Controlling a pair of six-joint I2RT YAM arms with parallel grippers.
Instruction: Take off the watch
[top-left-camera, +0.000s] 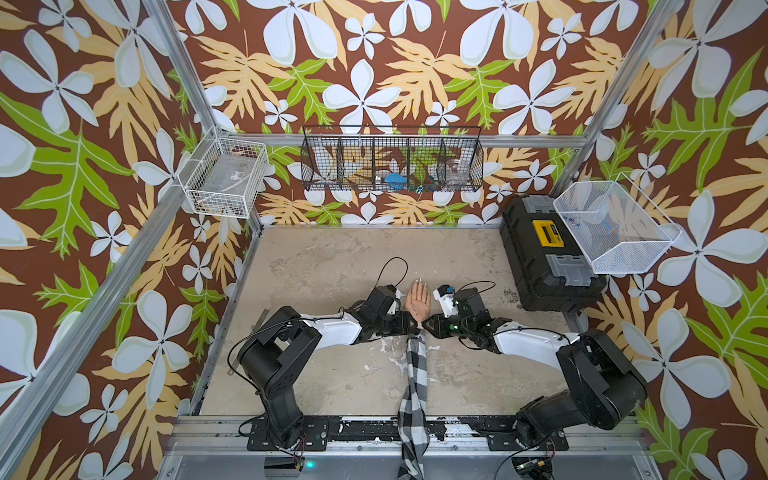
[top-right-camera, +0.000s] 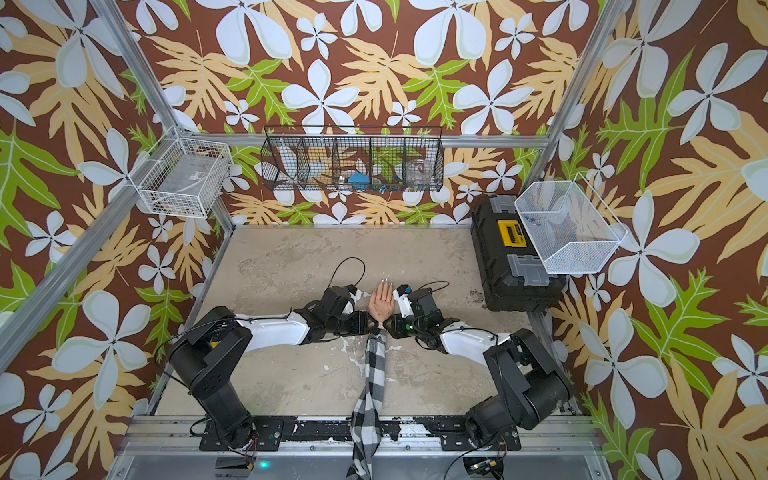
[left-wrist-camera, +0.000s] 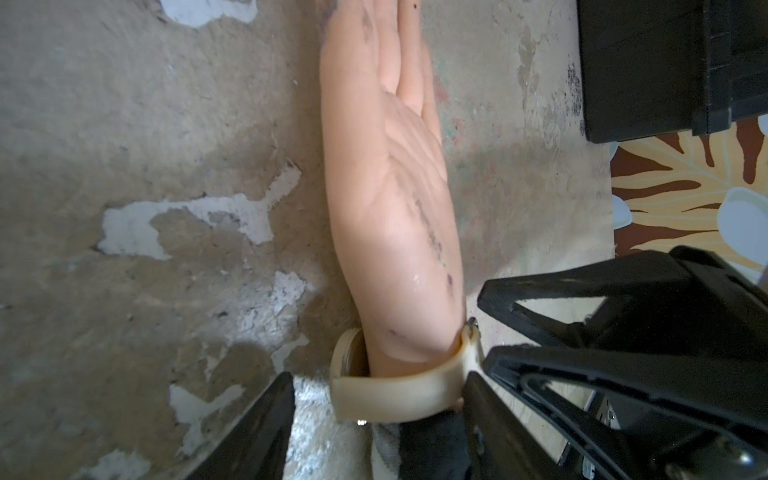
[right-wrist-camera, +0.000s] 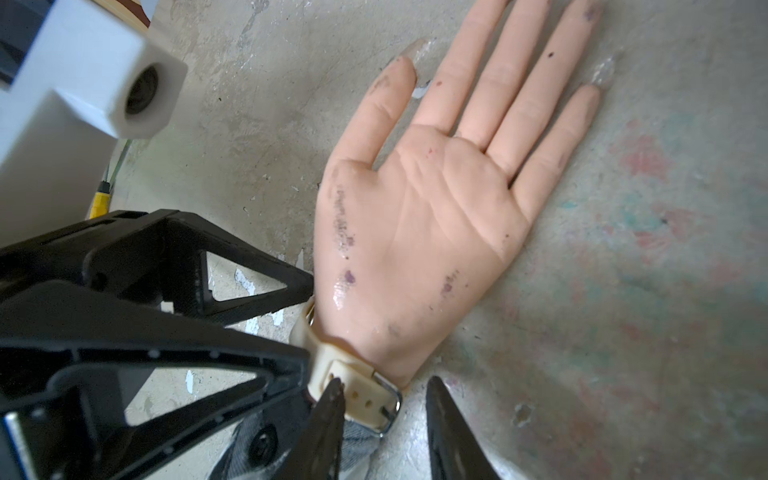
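Note:
A mannequin hand (top-left-camera: 417, 299) in a checked sleeve (top-left-camera: 416, 376) lies palm up, with a cream watch strap (left-wrist-camera: 400, 397) round its wrist and a buckle (right-wrist-camera: 386, 408) on top. My left gripper is at the wrist from the left, fingers apart on either side of the strap. My right gripper is at the wrist from the right, open, fingertips near the buckle; whether either touches the strap I cannot tell.
A black toolbox (top-left-camera: 528, 272) with a white mesh basket stands at the right. Wire baskets (top-left-camera: 392, 160) hang along the back. The back of the table is clear.

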